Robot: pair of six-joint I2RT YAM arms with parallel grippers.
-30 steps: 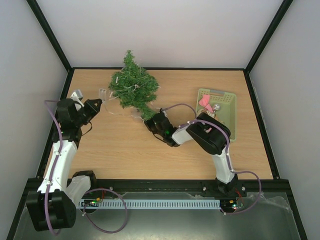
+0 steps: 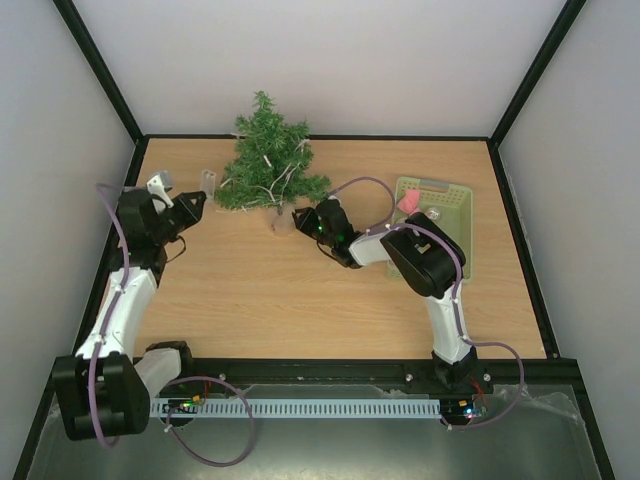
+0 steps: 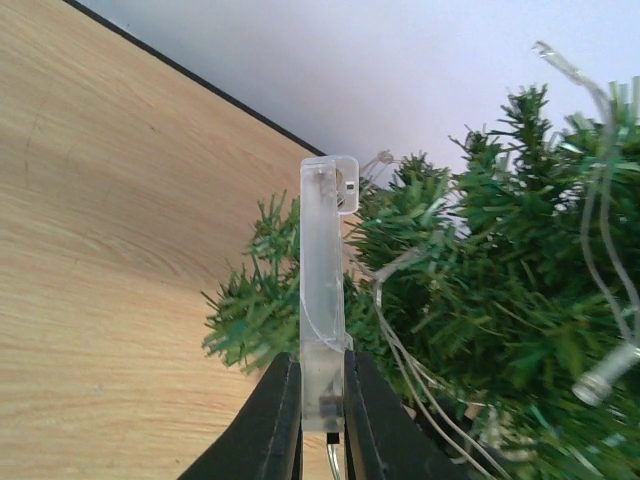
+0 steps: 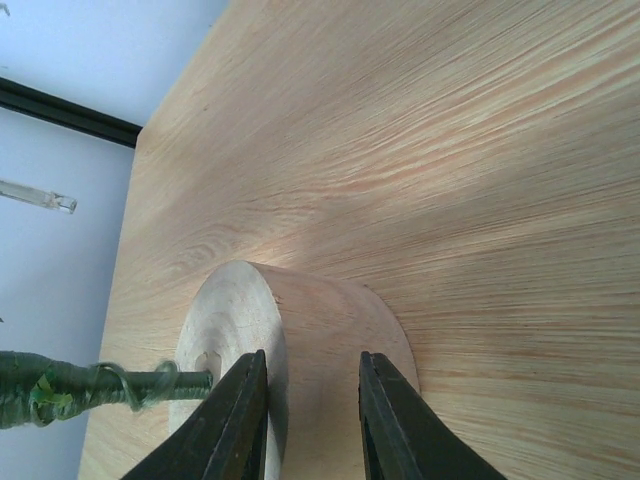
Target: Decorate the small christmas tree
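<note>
The small green tree (image 2: 264, 160) stands at the back centre on a round wooden base (image 4: 340, 350), with a pale light string over its branches. In the left wrist view my left gripper is shut on a clear plastic strip (image 3: 320, 260), held upright before the tree. My right gripper is low at the tree's base, its fingers around the base's rim; in its view the green trunk (image 4: 80, 390) runs into the base.
A pale green basket (image 2: 458, 240) with a pink item and a silver ball stands at the right, partly under the right arm. The front middle of the table (image 2: 270, 310) is clear.
My right gripper has moved slightly toward the back, and the tree has shifted and turned, showing more of its light string. My left arm has risen or moved slightly.
</note>
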